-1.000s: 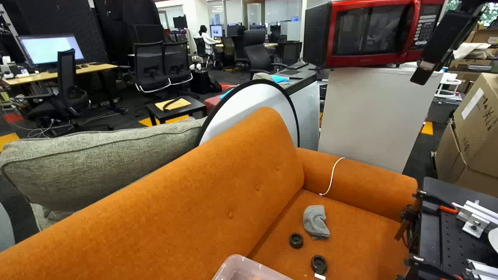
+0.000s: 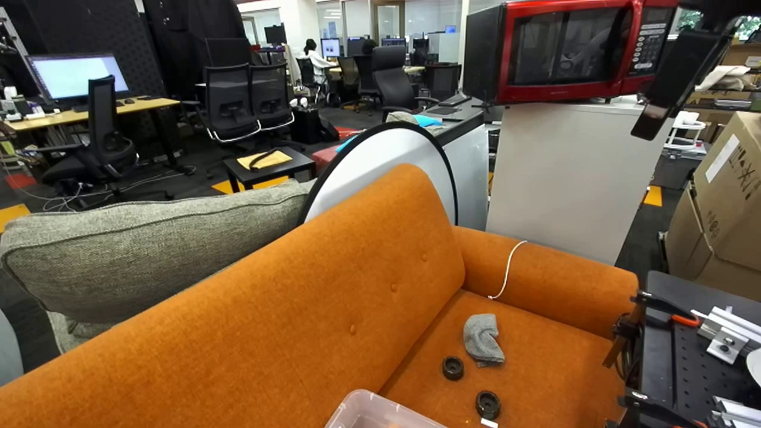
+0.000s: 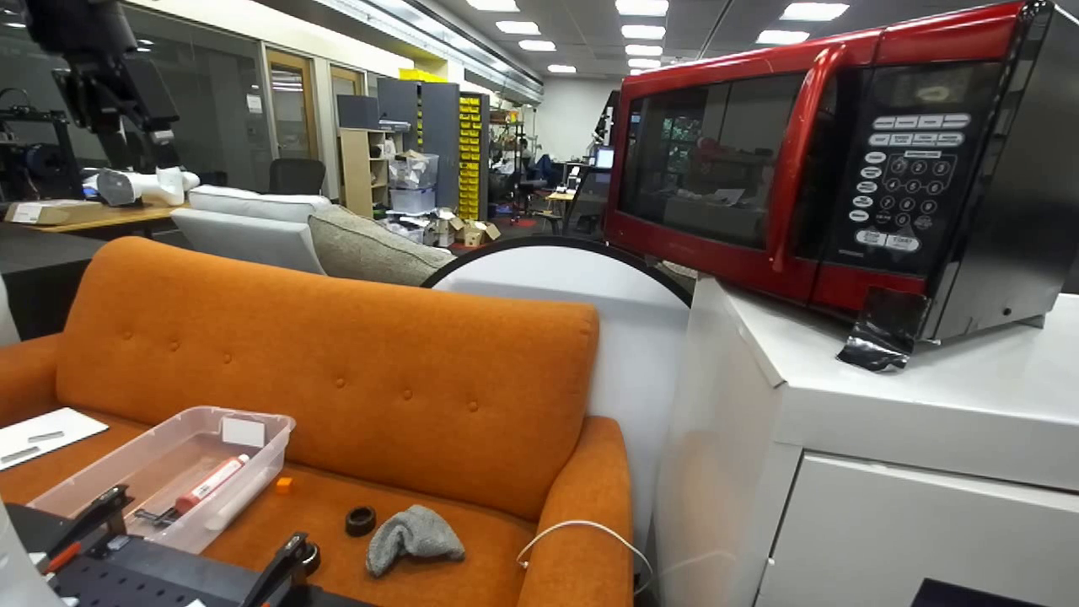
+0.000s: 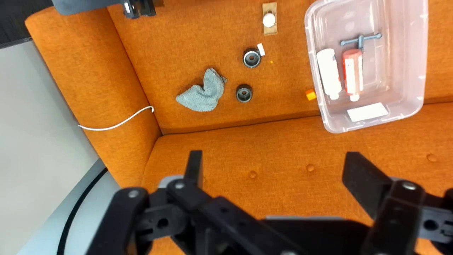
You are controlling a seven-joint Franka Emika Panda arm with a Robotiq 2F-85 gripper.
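High above the orange couch [image 3: 334,334], my gripper stands open, its fingers [image 4: 194,168] wide apart and nothing between them. A grey cloth [image 4: 204,91] lies crumpled on the seat near the armrest. Beside it sit two black rings [image 4: 244,93], apart from each other. The clear plastic bin [image 4: 314,55] holds a red bottle [image 4: 353,74], a white bottle [image 4: 328,70] and a grey T-shaped piece [image 4: 361,40]. Just outside the bin is a small orange block [image 4: 310,94]. A white cord [image 4: 123,122] drapes over the armrest.
A red microwave [image 3: 728,162] rests on a white cabinet [image 3: 910,415] beyond the armrest. Clamps [image 2: 663,307] and metal parts line the black table [image 2: 663,356] in front of the couch. The seat between cloth and bin holds the two black rings and the orange block.
In exterior view 1 the gripper has shifted slightly down and to the right. The things on the couch look unmoved.
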